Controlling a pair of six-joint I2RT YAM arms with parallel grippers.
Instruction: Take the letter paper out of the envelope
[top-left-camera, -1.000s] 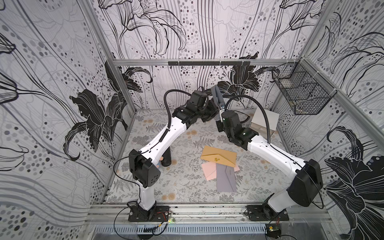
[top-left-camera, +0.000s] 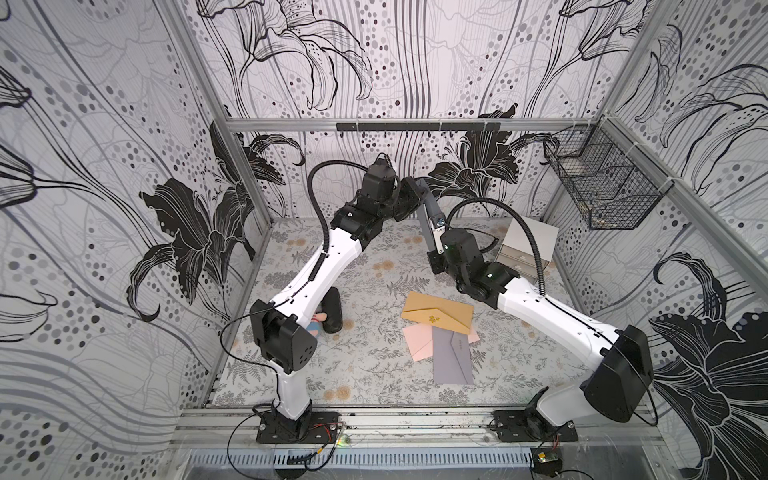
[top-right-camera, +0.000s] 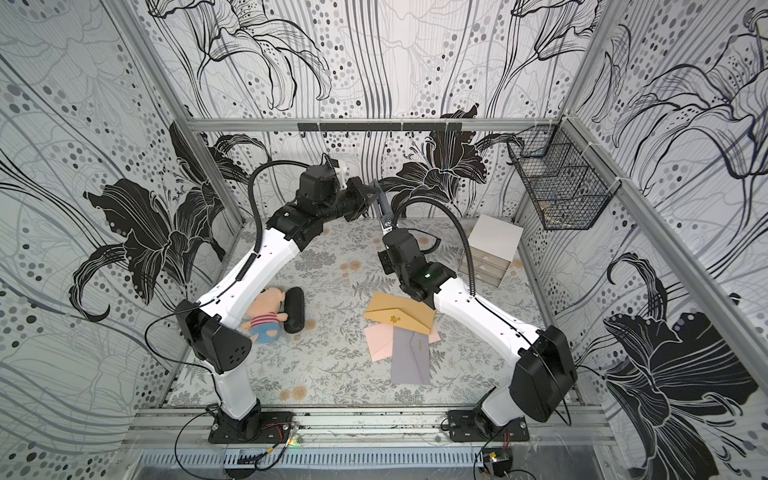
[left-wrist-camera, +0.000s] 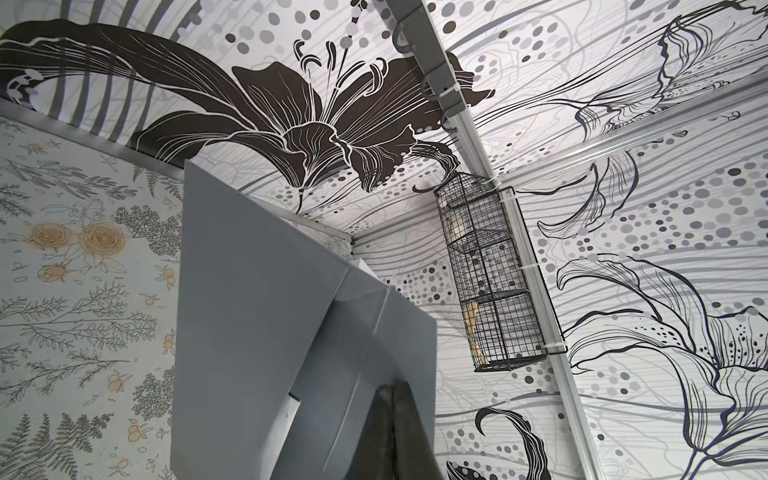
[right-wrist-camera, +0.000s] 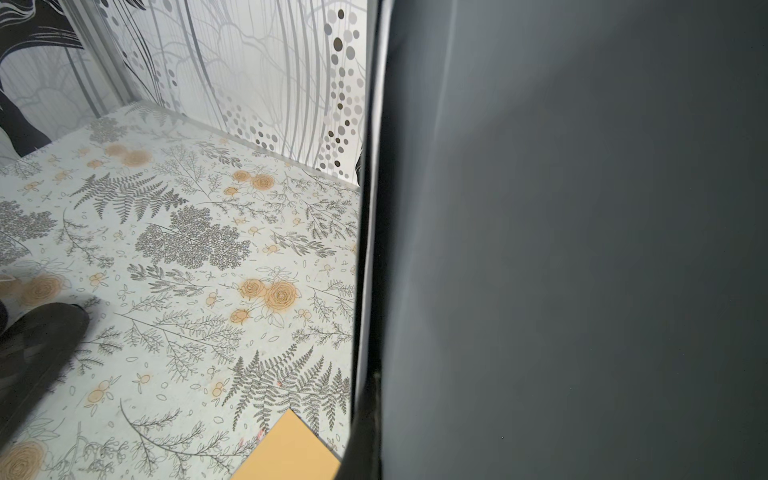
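Observation:
A dark grey envelope (left-wrist-camera: 248, 304) hangs upright over the back middle of the table, its mouth parted in the left wrist view. Inside it a small white paper edge (left-wrist-camera: 281, 432) shows; the rest of the letter is hidden. My right gripper (top-left-camera: 438, 228) is shut on the envelope's lower edge, and the grey sheet fills the right half of the right wrist view. My left gripper is shut in front of the envelope's opening, with nothing seen between its fingers. Whether its tips touch the envelope I cannot tell.
Below lie a yellow envelope (top-left-camera: 437, 310), a pink envelope (top-left-camera: 417, 341) and a greyish-purple envelope (top-left-camera: 452, 357), overlapping. A white drawer box (top-left-camera: 528, 244) stands back right. At left are a doll (top-right-camera: 265, 316) and a black case (top-right-camera: 294, 310). A wire basket (top-left-camera: 612, 180) hangs at right.
My left gripper has shifted up and to the left. The right gripper and its envelope have moved slightly left and lower in the top left view.

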